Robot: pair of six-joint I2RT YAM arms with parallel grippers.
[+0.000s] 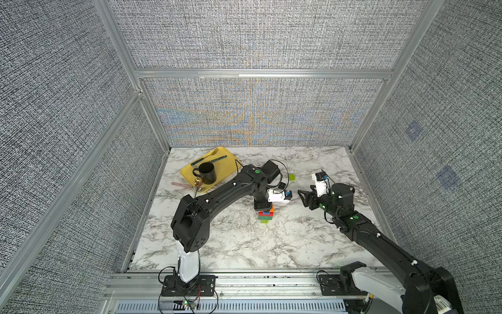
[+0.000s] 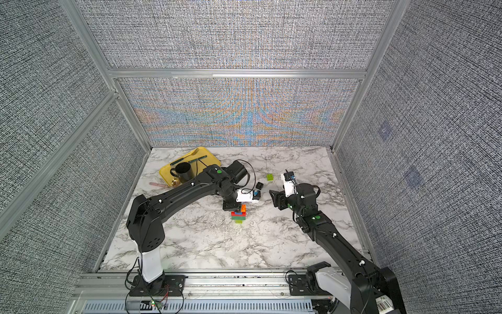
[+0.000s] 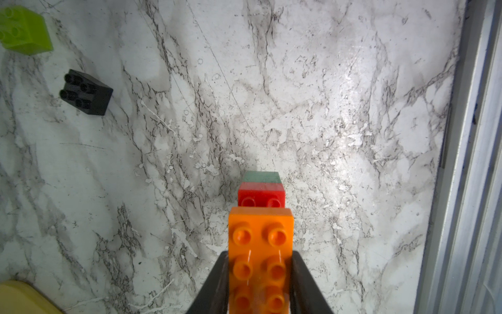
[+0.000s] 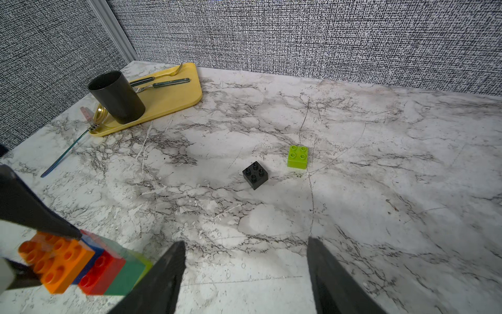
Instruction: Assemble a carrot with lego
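Note:
My left gripper is shut on an orange brick (image 3: 260, 251), whose studs face the left wrist camera. Below the orange one, the same stack shows a blue layer (image 4: 90, 261), a red brick (image 4: 99, 272), a dark green brick (image 4: 121, 276) and a light green end (image 4: 141, 264). In the right wrist view the stack lies tilted at the lower left. Out on the table sit a loose black brick (image 4: 255, 175) and a loose light green brick (image 4: 297, 157), apart from each other. Facing them, my right gripper is open and empty.
At the back left lies a yellow tray (image 1: 230, 164) with cutlery and a black mug (image 1: 207, 172) on it. A pink-handled utensil (image 1: 181, 184) is beside the tray. Marble tabletop is clear at the front and the far right.

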